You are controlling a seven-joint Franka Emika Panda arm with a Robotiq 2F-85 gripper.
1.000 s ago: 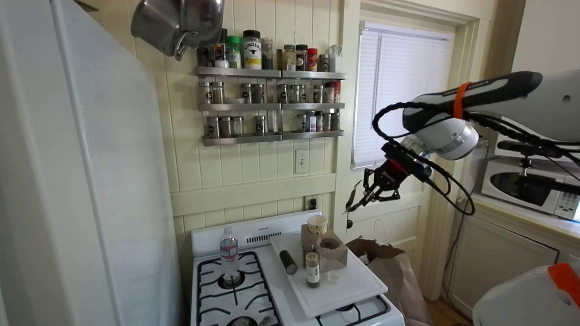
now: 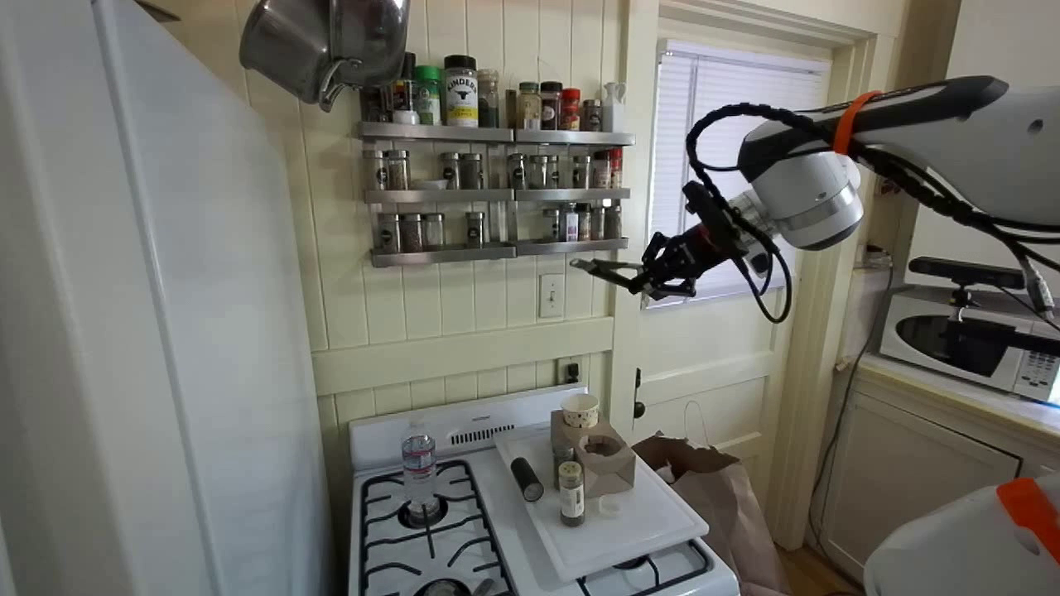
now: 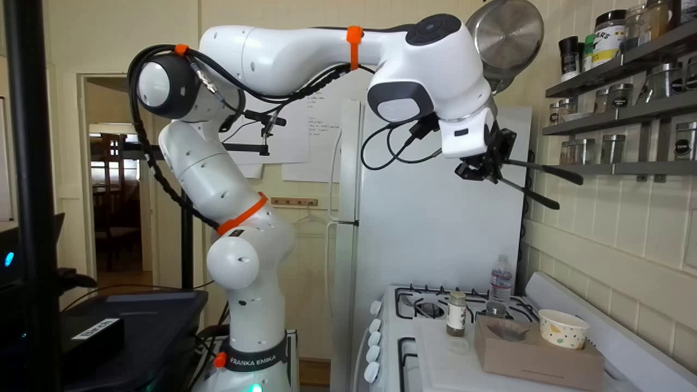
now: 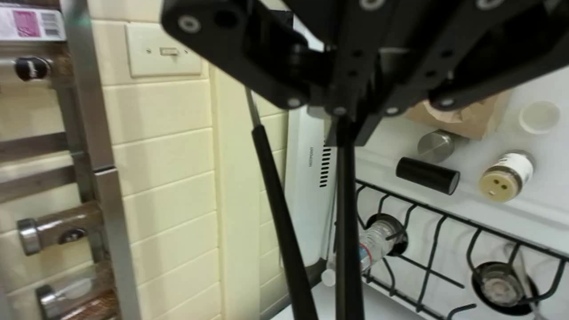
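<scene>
My gripper (image 3: 569, 192) is up in the air in front of the wall, around the height of the lowest spice shelf (image 2: 571, 247). My gripper's fingers are shut on a tongs-like tool, whose two long thin black arms (image 3: 532, 194) stand somewhat apart in exterior view 2, and I see nothing between them. The wrist view has the tool's arms (image 4: 277, 205) drawing closer toward the bottom edge, where their tips are cut off. Far below lies the stove (image 2: 532, 548). On its white board (image 2: 636, 526) are a label-wrapped spice jar (image 2: 571, 495), a dark cylinder (image 2: 527, 478) lying down and a brown cardboard box (image 2: 608, 473).
A patterned paper cup (image 3: 563, 328) sits on the box. A water bottle (image 2: 419, 463) stands over the stove's left burners. Jars fill the wall shelves, and metal pots (image 2: 328, 45) hang at upper left. A paper bag (image 2: 720, 497) is right of the stove. Air around the gripper is free.
The arm has risen, and the gripper has gone up and left, from beside the door's lower window edge to near the lowest shelf's right end. Stove items have not moved.
</scene>
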